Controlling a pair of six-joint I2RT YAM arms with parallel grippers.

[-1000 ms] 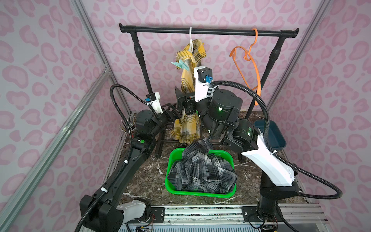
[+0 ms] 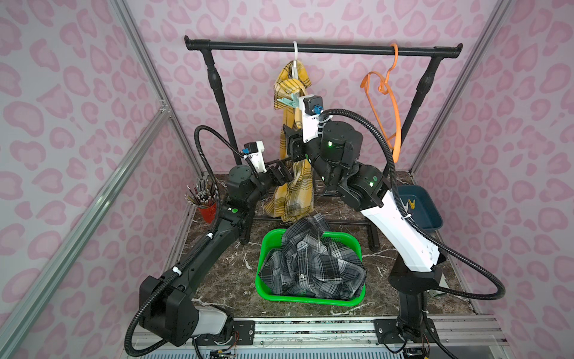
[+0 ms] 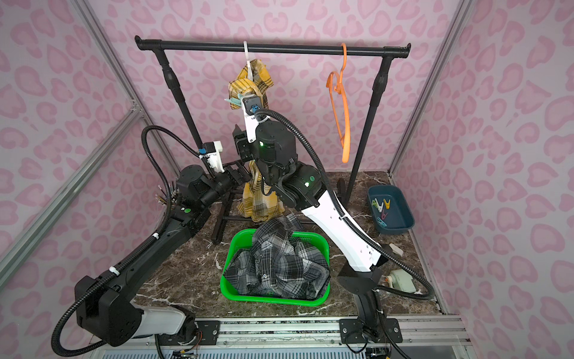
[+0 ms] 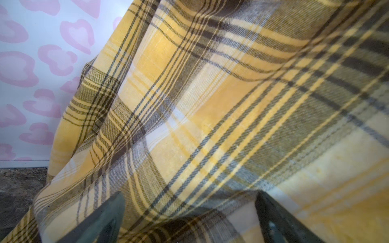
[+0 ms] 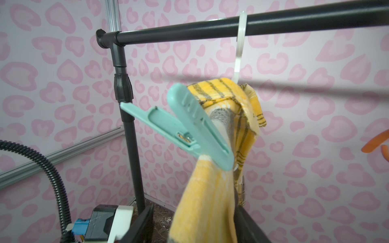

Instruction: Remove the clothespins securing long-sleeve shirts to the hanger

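A yellow plaid shirt [image 2: 297, 200] hangs from a white hanger [image 5: 239, 48] on the rack. A mint-green clothespin [image 5: 190, 127] clips the cloth below the hanger hook, its handles pointing up and left. Below that pin my right gripper is part open, fingers either side of a fold of the shirt; the pin is above the fingers, not between them. Lower down, my left gripper stands open in front of the shirt's body, cloth visible behind and between its fingers. The right arm hides part of the shirt in both top views.
A green basket [image 2: 263, 287] with a dark plaid shirt [image 2: 314, 263] stands in front. An orange hanger [image 3: 345, 131] hangs farther right on the black bar [image 2: 334, 48]. At right is a blue bin [image 3: 406, 221] with several clothespins; a red cup [image 2: 207, 212] stands left.
The right gripper has risen, and its arm swung left. The left gripper has shifted slightly right, closer to the shirt. The shirt's top and the clothespin have turned somewhat.
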